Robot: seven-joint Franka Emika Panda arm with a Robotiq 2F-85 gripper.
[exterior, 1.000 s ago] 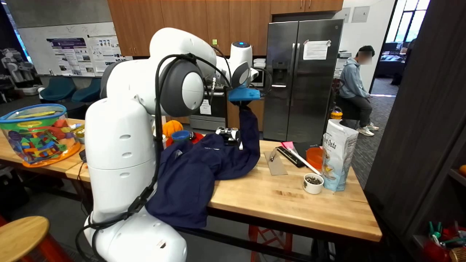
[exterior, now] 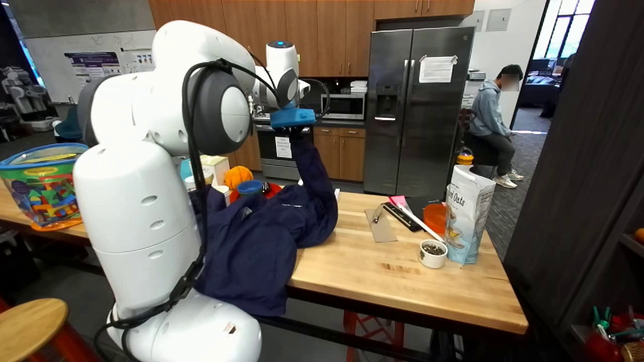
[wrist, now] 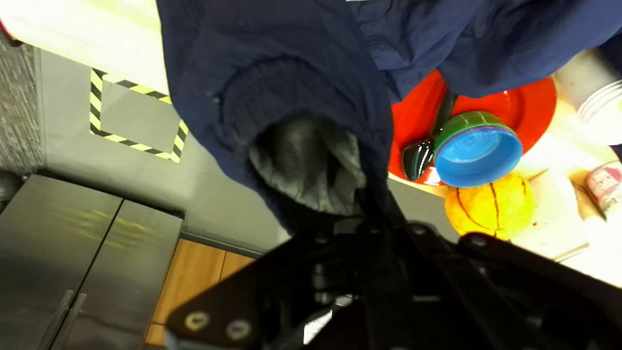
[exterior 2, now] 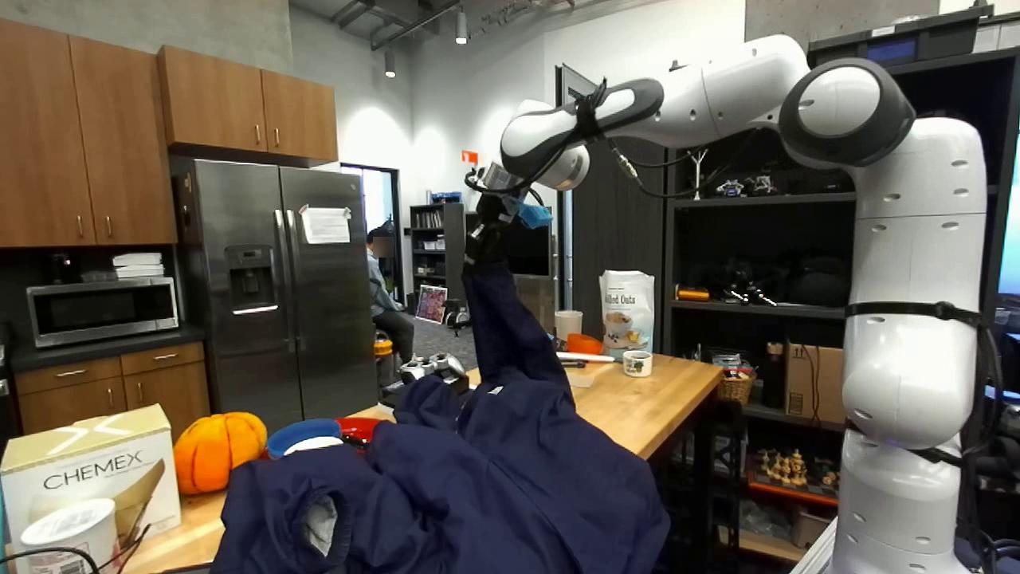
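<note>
A navy garment (exterior: 253,241) lies crumpled over the tabletop, part of it hanging off the front edge. One sleeve (exterior: 315,181) is stretched upward from it to my gripper (exterior: 294,130), which is shut on the cuff. In exterior view 2 the raised sleeve (exterior 2: 511,320) rises steeply to the gripper (exterior 2: 483,244), high above the table. From the wrist, the round cuff opening (wrist: 306,163) gapes with its pale lining showing, and its edge runs in between the dark fingers; the fingertips themselves are mostly hidden there.
A red plate (wrist: 533,105) with a blue bowl (wrist: 479,154), an orange pumpkin (exterior 2: 220,450) and a Chemex box (exterior 2: 91,473) stand beside the garment. An oats bag (exterior: 468,214) and a small white cup (exterior: 432,254) occupy the right end. The front right tabletop is clear.
My gripper has moved left and slightly up in exterior view 1, pulling the held sleeve along. The rest of the garment has barely shifted.
</note>
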